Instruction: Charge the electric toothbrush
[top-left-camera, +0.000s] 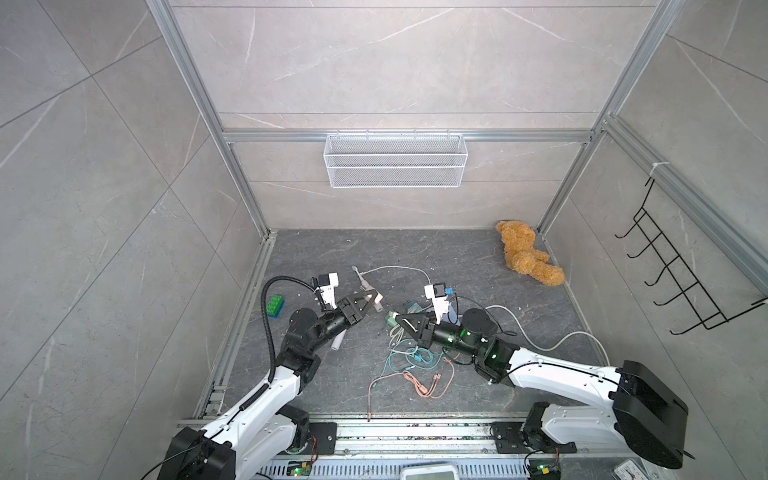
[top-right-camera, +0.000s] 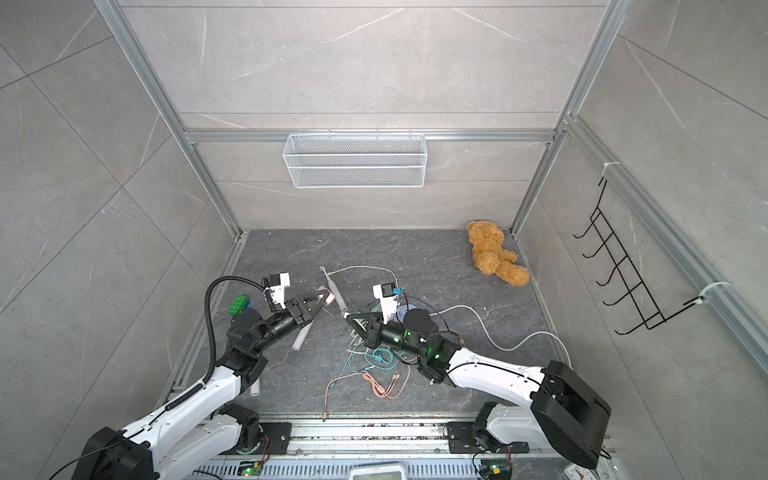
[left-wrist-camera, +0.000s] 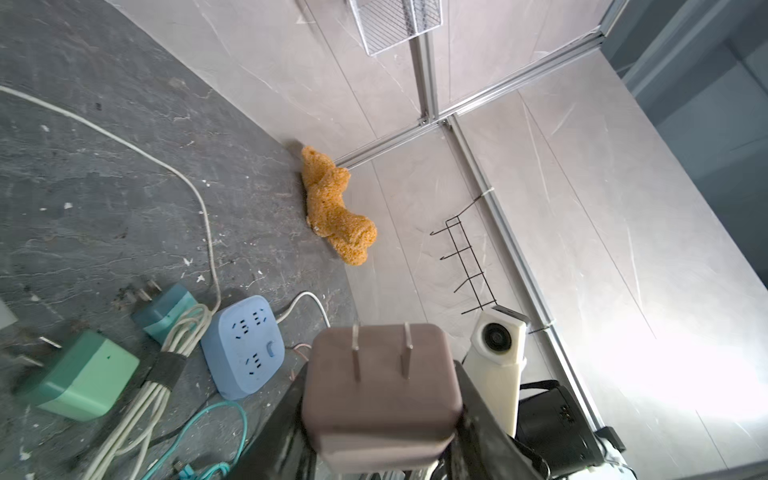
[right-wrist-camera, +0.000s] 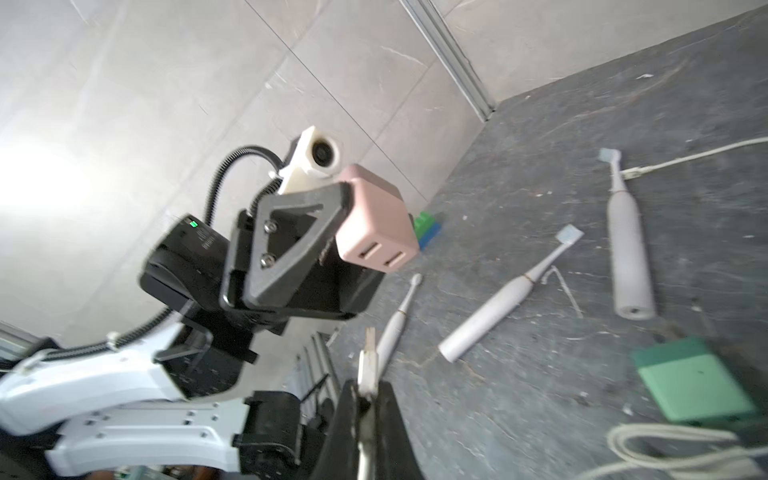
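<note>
My left gripper (top-left-camera: 375, 299) is shut on a pink charging adapter; its two USB slots are turned toward the right wrist camera, its metal prongs visible in the left wrist view. Across from it, my right gripper is shut on a slim white USB plug (right-wrist-camera: 368, 364), whose tip points out toward the adapter's side with a gap between them. Three white electric toothbrushes lie on the floor: one far right (right-wrist-camera: 630, 248), one in the middle (right-wrist-camera: 496, 312) and one partly hidden (right-wrist-camera: 393, 332) behind the plug. The blue power strip (left-wrist-camera: 244, 344) lies beyond the cables.
A green adapter (left-wrist-camera: 88, 380) and a teal adapter (left-wrist-camera: 165, 310) sit beside the strip. Teal and orange cables (top-left-camera: 424, 385) tangle under the right arm. A teddy bear (top-left-camera: 528, 254) lies in the back right corner, a green-blue block (top-left-camera: 275, 305) at left. The back floor is mostly clear.
</note>
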